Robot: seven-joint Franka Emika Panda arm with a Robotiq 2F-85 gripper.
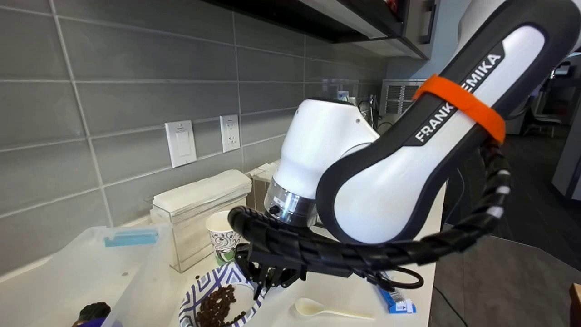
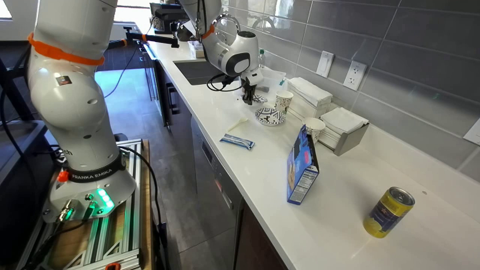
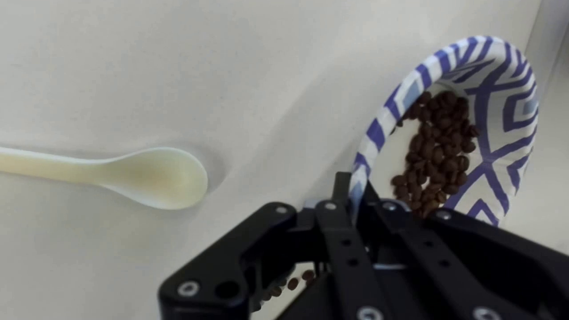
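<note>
My gripper is shut on the rim of a paper bowl (image 3: 509, 106) with a blue-and-white pattern. In the wrist view the bowl is pinched at its near edge, and brown coffee beans (image 3: 440, 152) lie inside it. Exterior view 1 has the gripper (image 1: 267, 286) at the right side of the bowl (image 1: 188, 305), across from the bin. From exterior view 2, the gripper (image 2: 248, 99) stands at the far part of the counter, covering some of the held bowl. Behind my fingers in the wrist view, a few more beans (image 3: 293, 283) show on a pale surface.
A cream spoon (image 3: 157, 178) lies on the counter. A clear bin (image 1: 130, 272) stands left of the bowl, a paper cup (image 1: 222, 234) and napkin holder (image 1: 204, 201) behind. A second patterned bowl (image 2: 270, 116), blue wrapped bar (image 2: 237, 141), blue box (image 2: 303, 166) and yellow can (image 2: 389, 211) are nearer in exterior view 2.
</note>
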